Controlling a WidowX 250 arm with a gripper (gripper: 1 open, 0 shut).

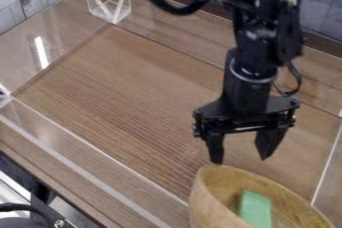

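Observation:
My black gripper (245,124) is open in the camera view, hanging low over the wooden table just above a yellow bowl (214,197). Its fingers point down with nothing visible between them. A green block (255,208) lies in the bowl, partly cut off by the bottom edge of the view.
A white wire-like object (110,2) stands at the back left. The left and middle of the table (107,92) are clear. The table's edge runs along the left, with dark space beyond at the lower left.

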